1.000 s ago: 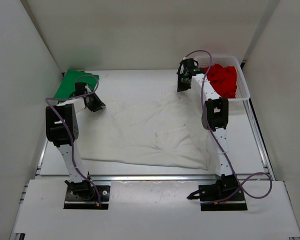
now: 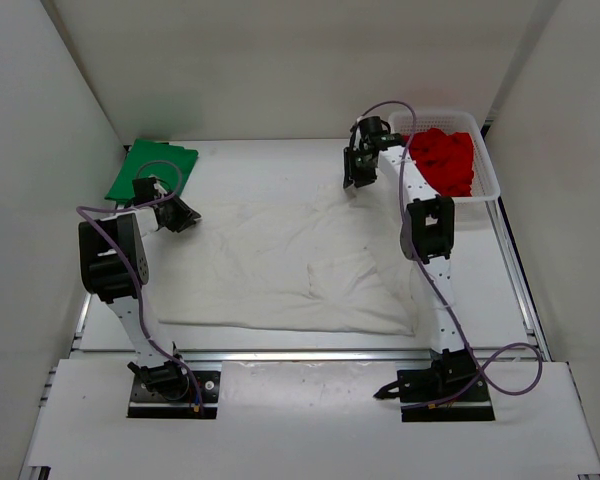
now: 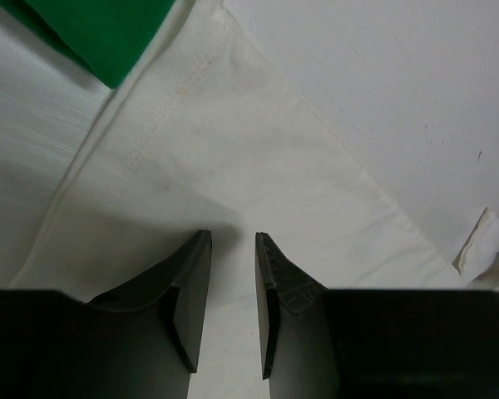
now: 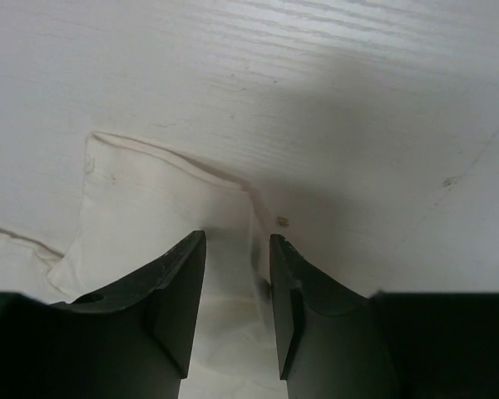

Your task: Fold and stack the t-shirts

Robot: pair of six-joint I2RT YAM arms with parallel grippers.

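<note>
A cream t-shirt lies spread across the middle of the white table, with a small fold near its lower right. Over its upper left part is my left gripper, its fingertips a little apart and no cloth visible between them; the left wrist view shows the shirt beneath. My right gripper stands open above a sleeve end at the shirt's upper right. Beyond the left arm sits a folded green t-shirt. Parts of the cream shirt are hidden under both arms.
A white basket holding red cloth stands at the back right, close to the right arm. Bare table shows behind the cream shirt and along its right side.
The left gripper has moved slightly left over the last second. My right gripper moved slightly left over the sleeve. Near the left gripper, the shirt shifted slightly left.
</note>
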